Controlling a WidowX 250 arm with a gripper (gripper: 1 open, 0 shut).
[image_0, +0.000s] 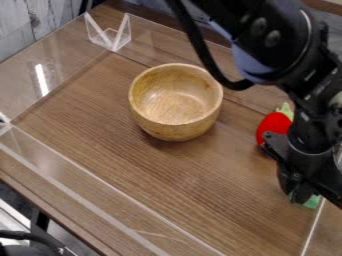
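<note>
The black arm reaches from the top down the right side to my gripper, which is low over a green object at the right edge, mostly hidden by it. Whether the fingers are open or shut on it cannot be told. A red round object sits just behind the gripper, partly covered, with something light green beyond it.
A wooden bowl stands on the wooden table left of the arm. A small clear V-shaped stand lies at the upper left. The table's middle and lower left are clear.
</note>
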